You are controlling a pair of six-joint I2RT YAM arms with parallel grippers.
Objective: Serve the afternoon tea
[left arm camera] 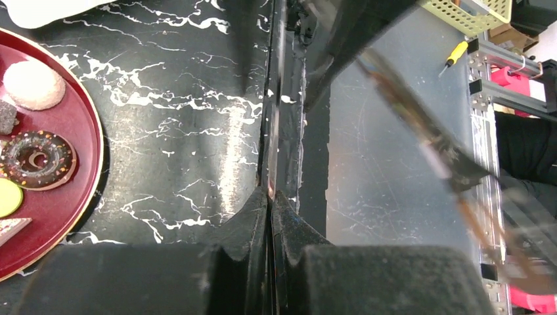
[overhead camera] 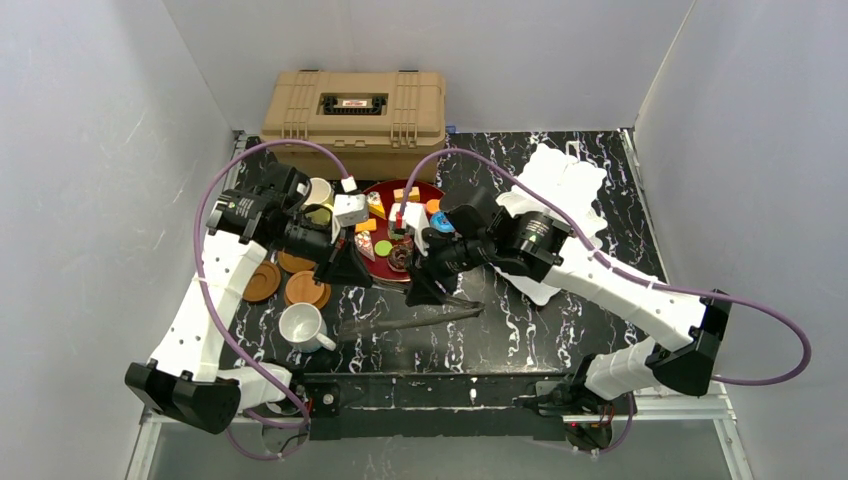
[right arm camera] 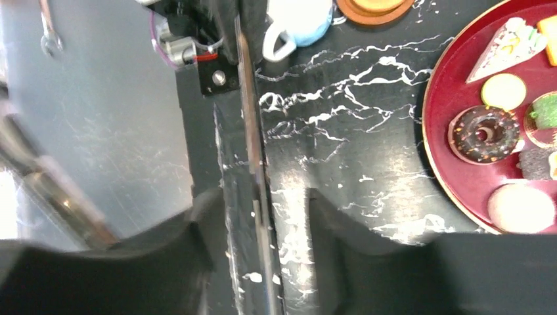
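Observation:
Metal tongs (overhead camera: 415,322) are held up over the front of the table, their two arms spread in a V with the bend to the right. In the left wrist view my left gripper is shut on one tong arm (left arm camera: 274,144). The other tong arm (left arm camera: 423,121), blurred, stands off to the right. My right gripper is open in the right wrist view, its fingers apart on either side of the held arm, which runs through the gap. A red plate (left arm camera: 79,147) of cakes and donuts lies behind the grippers.
A mug (overhead camera: 300,327) and wooden coasters (overhead camera: 307,290) sit at left. The tan case (overhead camera: 350,105) stands at the back. White cloth (overhead camera: 560,190) covers the right rear. The front right tabletop is bare.

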